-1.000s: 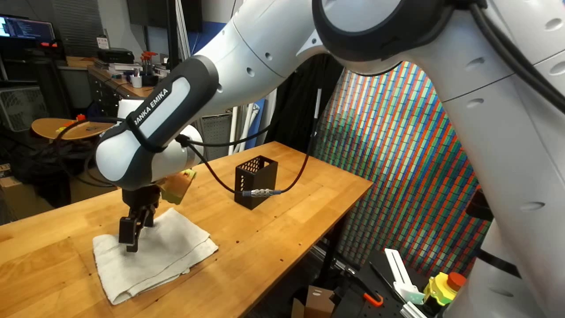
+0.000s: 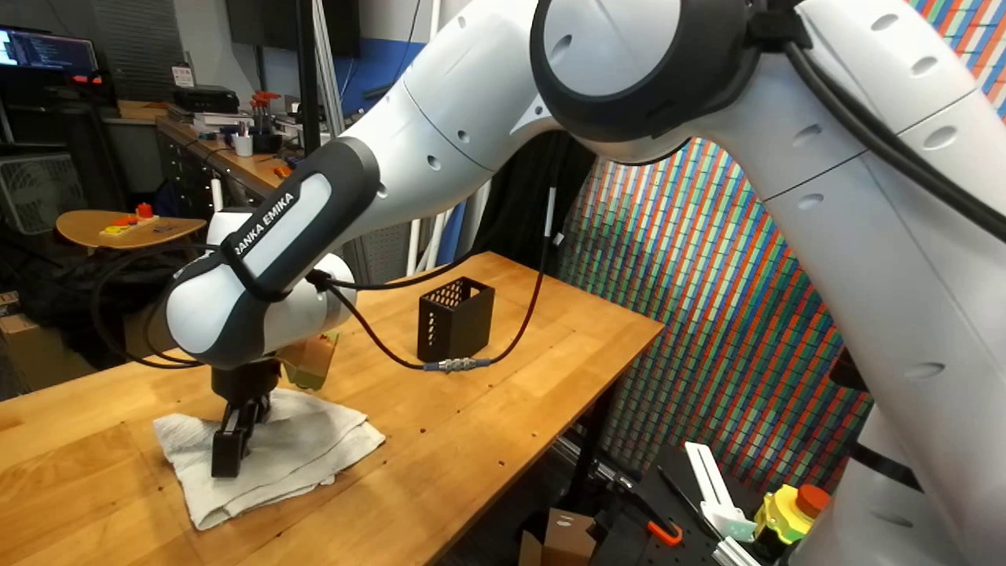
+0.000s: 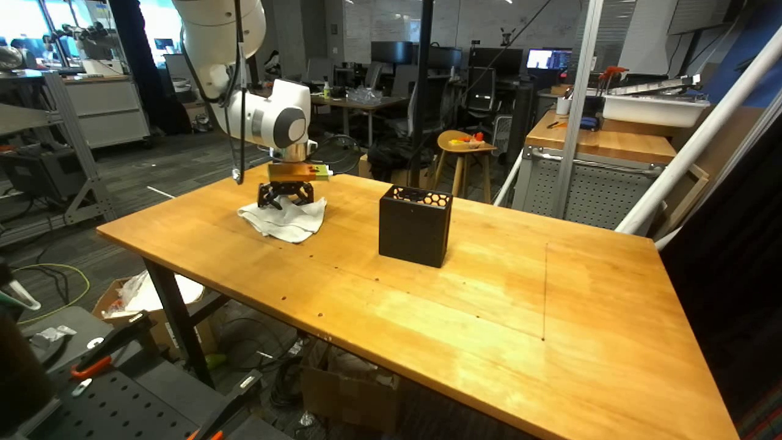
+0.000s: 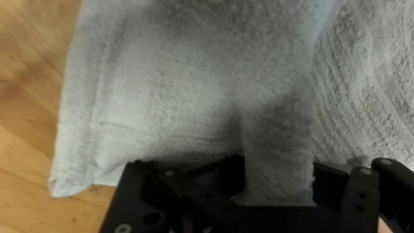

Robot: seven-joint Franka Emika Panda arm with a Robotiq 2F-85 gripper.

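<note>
A folded whitish cloth [image 2: 292, 453] lies rumpled on the wooden table, also seen in exterior view 2 as a pale towel [image 3: 293, 223]. My black gripper is down at the cloth, its fingers part open and apart. Between them a fold of the cloth [image 4: 277, 155] stands up and fills the gap; whether it is firmly pinched I cannot tell. In exterior view 1 the near finger [image 2: 226, 454] reaches down onto the towel, hiding the other fingertip.
A black box with a perforated side [image 2: 455, 319] stands on the table, well clear of the cloth. The table [image 3: 498, 308] is bare around and beyond it. Toward the near side in exterior view 1 runs the table's edge [image 2: 537, 451].
My gripper has come down onto the cloth. The cloth was flatter before; now it is creased and drawn up around the fingers, its front corner slightly shifted.
</note>
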